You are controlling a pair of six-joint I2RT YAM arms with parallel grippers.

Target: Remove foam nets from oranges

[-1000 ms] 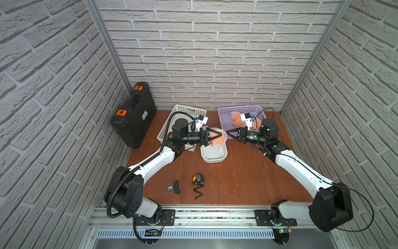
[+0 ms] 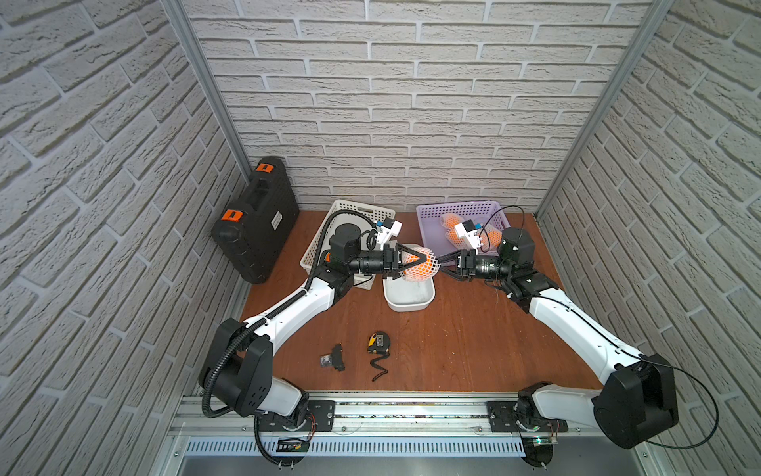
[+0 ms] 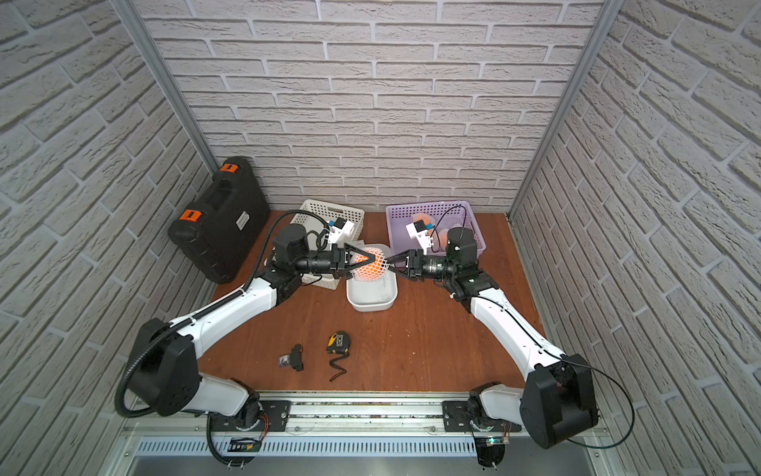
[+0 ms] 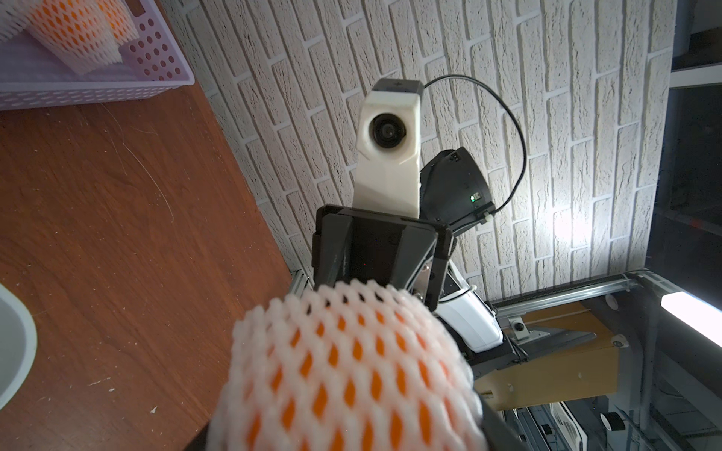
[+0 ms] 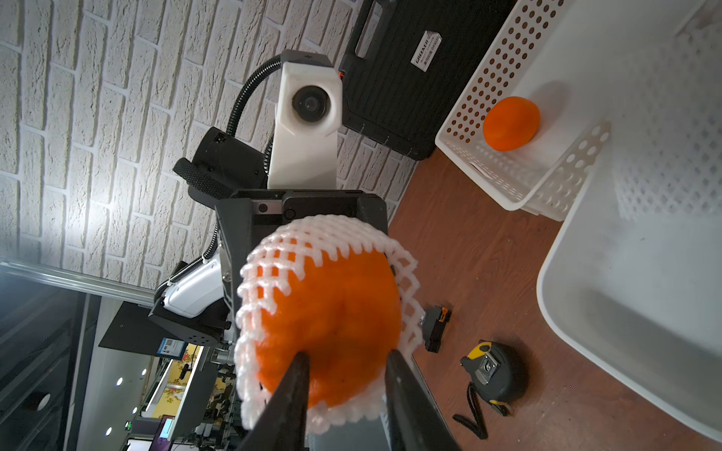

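An orange in a white foam net (image 2: 418,267) is held in the air above the white tray (image 2: 408,300) by my left gripper (image 2: 413,260), which is shut on it. The right wrist view shows the net's open end, with orange peel (image 5: 327,315) exposed inside a mesh rim. My right gripper faces that end, its fingers parted at the lower edge of the fruit; whether they touch it I cannot tell. More netted oranges (image 4: 71,34) lie in the purple basket (image 4: 158,64).
A bare orange (image 5: 511,122) lies in the white basket (image 5: 474,112). A black case (image 2: 253,222) stands at the back left. A tape measure (image 2: 379,342) and a small black item (image 2: 337,357) lie at the front left. The front right of the table is clear.
My right gripper has shifted slightly toward the front since a second ago, staying beside the netted orange. My left gripper and its orange have barely moved.
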